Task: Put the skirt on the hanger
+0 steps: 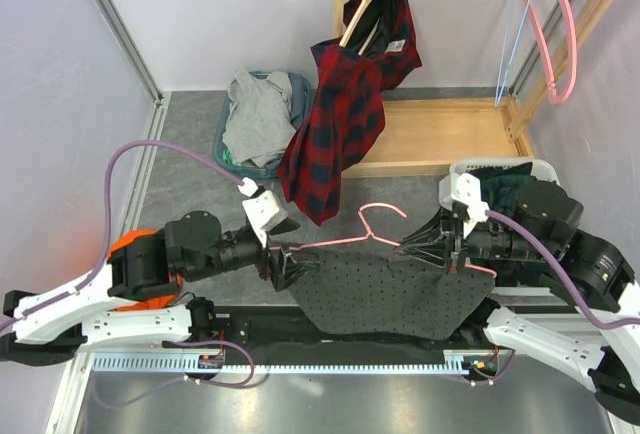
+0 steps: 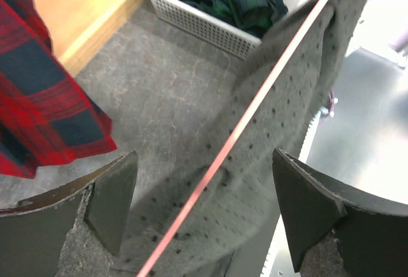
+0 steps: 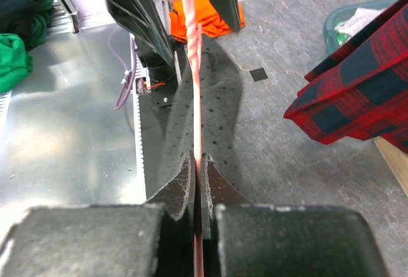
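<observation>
A pink hanger (image 1: 370, 237) with a grey dotted skirt (image 1: 390, 299) hanging below it is held in mid-air in front of me. My right gripper is shut on the hanger's bar, whose thin line runs between its fingers in the right wrist view. My left gripper is at the hanger's left end, open, with the bar crossing the gap between its fingers and the grey cloth behind. Whether the skirt is fastened to the hanger is hard to tell.
A plaid garment (image 1: 330, 124) hangs from the wooden rack behind, beside empty pink hangers (image 1: 568, 54). A basket of grey clothes (image 1: 255, 124) stands back left, a white basket (image 1: 540, 174) at right, orange cloth (image 1: 135, 297) at lower left.
</observation>
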